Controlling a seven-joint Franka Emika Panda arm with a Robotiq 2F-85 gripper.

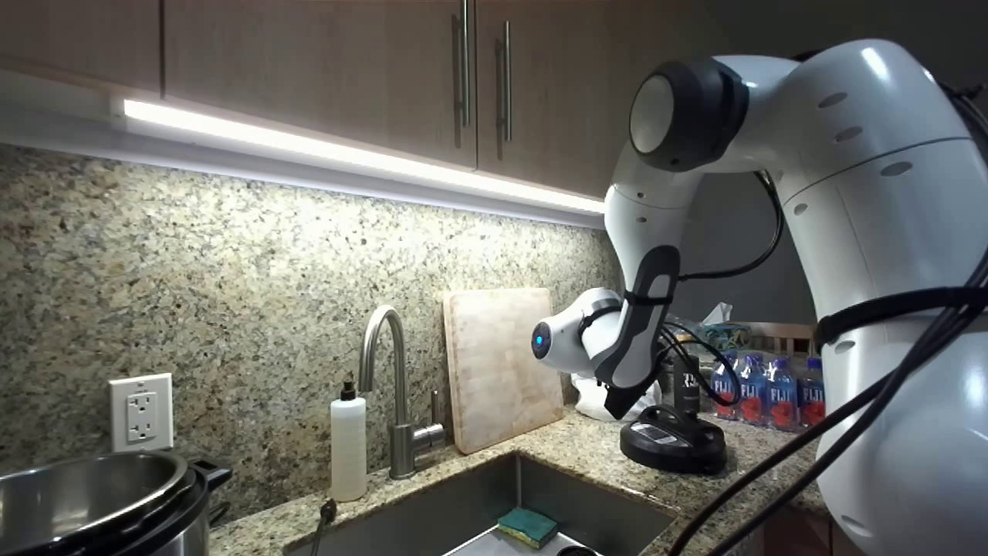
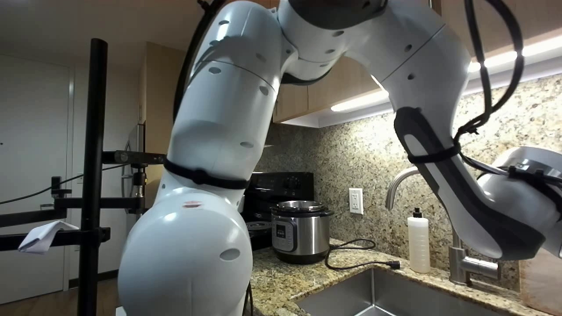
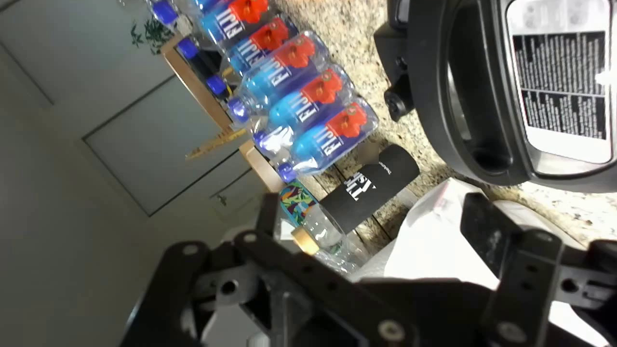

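My gripper is open, its two black fingers wide apart in the wrist view with nothing held between them. Past the fingers lies a white plastic bag, partly hidden by the right finger. A clear bottle with a black, white-lettered sleeve and a yellow cap shows beyond the gap. The black round lid with a handle rests on the counter below the arm's wrist. In exterior view 1 the fingers are hard to make out; exterior view 2 does not show them.
Several Fiji water bottles stand at the counter's back right. A cutting board leans on the backsplash beside the faucet. The sink holds a green sponge. A soap bottle and a steel pressure cooker stand farther left.
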